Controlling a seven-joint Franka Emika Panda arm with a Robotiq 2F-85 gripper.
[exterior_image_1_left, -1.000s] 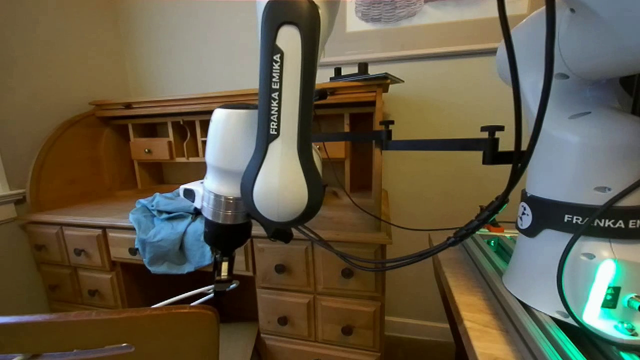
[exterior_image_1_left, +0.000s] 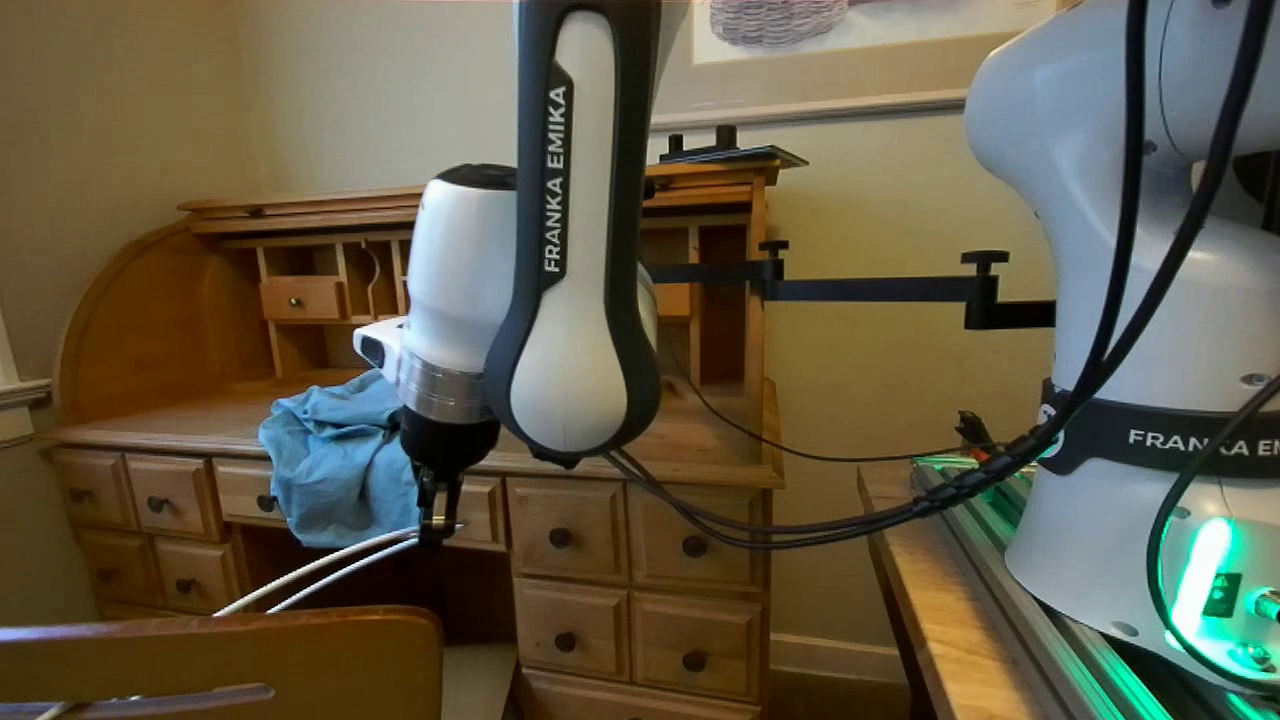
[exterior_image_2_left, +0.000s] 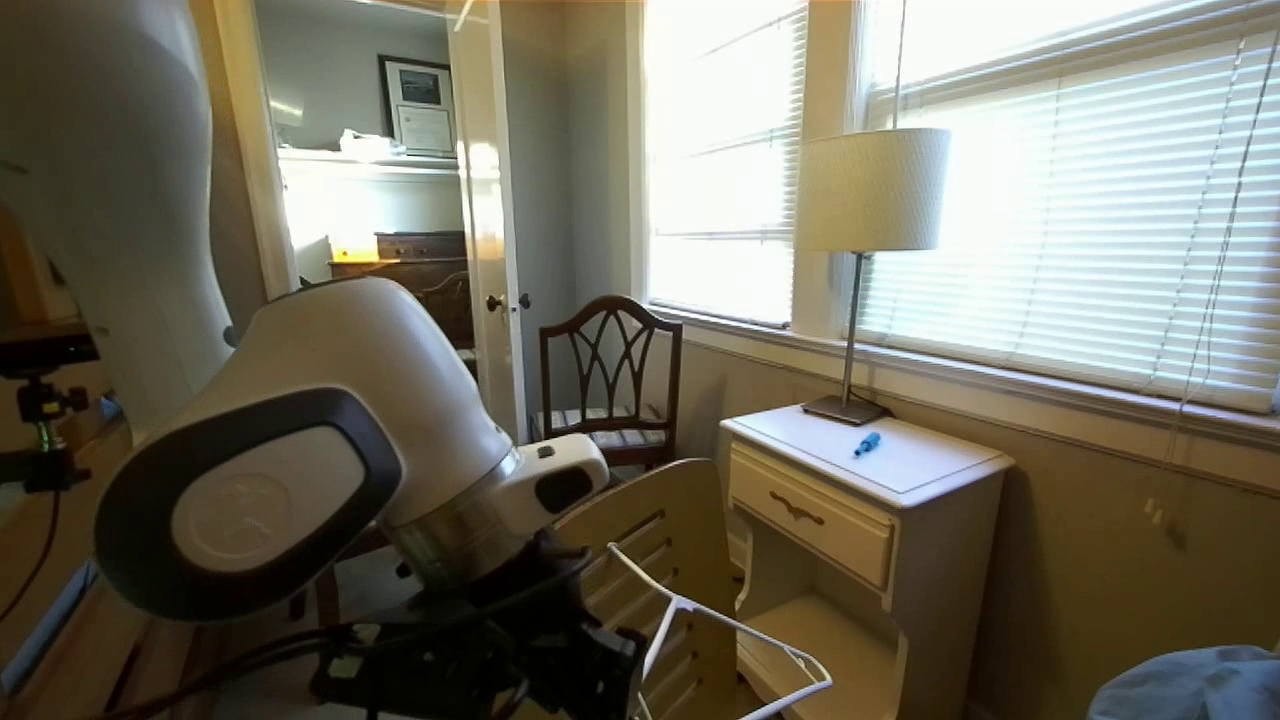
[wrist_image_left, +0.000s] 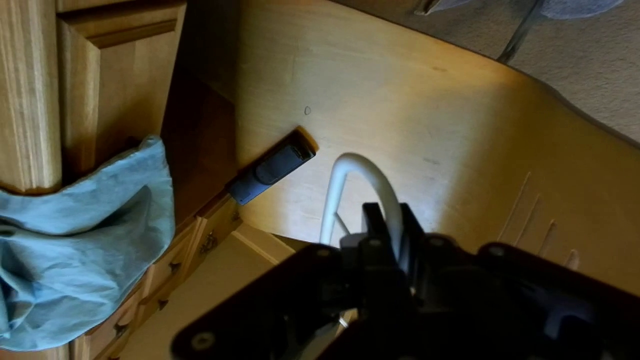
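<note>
A thin white frame (exterior_image_2_left: 680, 604), shaped like a hanger, is held by my gripper (exterior_image_1_left: 437, 532). Its two white rods (exterior_image_1_left: 321, 564) slope down to the left from the fingertips, behind the chair back in exterior view 1. From the wrist, its rounded white loop (wrist_image_left: 358, 161) rises between the dark fingers, which are shut on it. The frame hangs in the air, above and near the wooden chair. Its lower part is hidden by the chair in exterior view 1, and in exterior view 2 it runs off the bottom edge.
A wooden chair back (exterior_image_1_left: 228, 660) stands close below. On the roll-top desk (exterior_image_1_left: 720, 444) a blue cloth (exterior_image_1_left: 336, 462) drapes over the front edge. A dark block (wrist_image_left: 273, 168) lies on the wooden surface under the wrist. A white nightstand (exterior_image_2_left: 864, 462) holds a lamp and a blue marker.
My gripper has risen and shifted slightly left, carrying the white frame up with it. More of the frame's rods show above the chair back now.
</note>
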